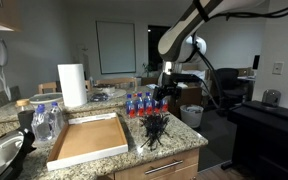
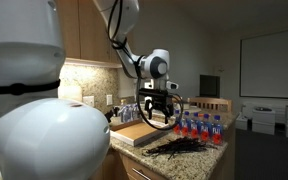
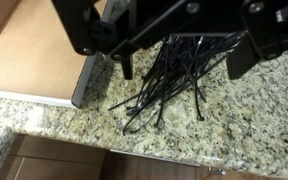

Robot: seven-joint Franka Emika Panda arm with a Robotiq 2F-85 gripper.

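My gripper stands open, its two dark fingers (image 3: 127,67) wide apart in the wrist view. Beneath and beyond them lies a loose pile of thin black strands, like cable ties (image 3: 169,85), on the speckled stone counter. Exterior view 2 has my gripper (image 2: 165,117) above the counter, apart from the black pile (image 2: 179,147). From exterior view 1, the gripper (image 1: 164,88) hangs over the counter's right part, higher than the pile (image 1: 156,127). Nothing shows held between the fingers.
A shallow tray with a brown bottom (image 1: 89,138) lies left of the pile. Several bottles with red and blue labels (image 1: 147,104) stand in rows behind it. A paper towel roll (image 1: 73,85) and clear bottles (image 1: 46,124) stand farther left. The counter's front edge is close to the pile.
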